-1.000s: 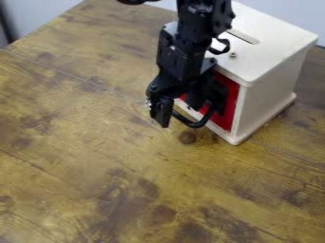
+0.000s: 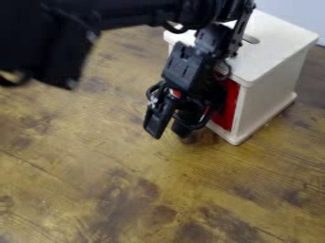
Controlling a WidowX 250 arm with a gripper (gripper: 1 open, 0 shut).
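A white cabinet [image 2: 268,76] with a red front panel [image 2: 227,104] stands at the upper right. My gripper [image 2: 174,119] hangs low in front of that panel, at its left part, pointing down toward the floor. Whether its fingers are open or shut, or hold anything, is hard to tell. The arm reaches in from the top left and hides part of the cabinet's front and top.
Wooden flooring [image 2: 89,171] lies clear to the left and in front. A pale wall [image 2: 305,14] stands behind the cabinet at the top right.
The upper arm has swung across the top left of the view. The gripper has turned and moved slightly down, staying in front of the red panel.
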